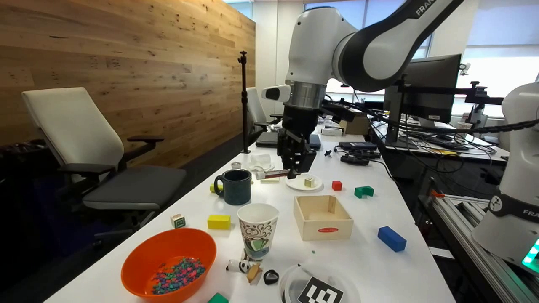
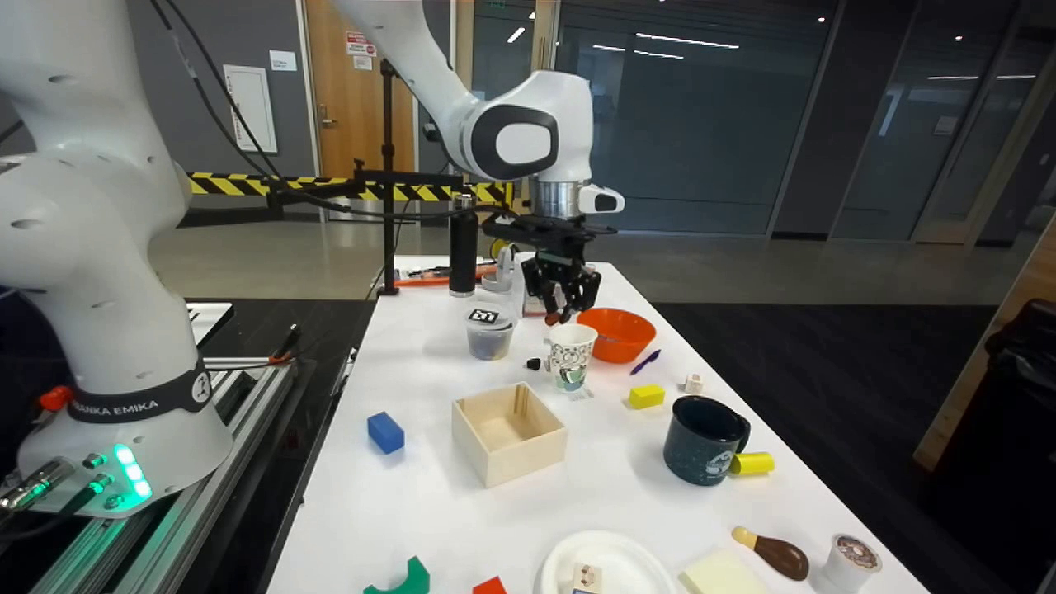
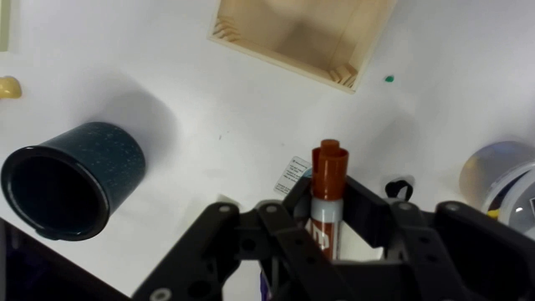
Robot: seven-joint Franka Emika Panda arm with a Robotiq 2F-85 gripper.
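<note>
A marker with a reddish-brown end (image 3: 329,175) and a white band is pinched between the black fingers of my gripper. In exterior view 1, the gripper (image 1: 293,171) hangs well above the table, and the marker (image 1: 273,174) sticks out sideways to the left, its pale end outermost. From exterior view 2, my gripper (image 2: 557,308) appears just above the patterned paper cup (image 2: 572,358), with little of the marker showing. The open wooden box (image 3: 296,62) is at the top of the wrist view; the dark mug (image 3: 108,155) is at its left.
An orange bowl (image 1: 146,252) holds small coloured pieces. Yellow (image 1: 218,222) and blue (image 1: 391,239) blocks, a white plate (image 2: 634,556) and a lidded tub (image 2: 489,341) also stand on the table. Bare tabletop lies between the box and the blue block.
</note>
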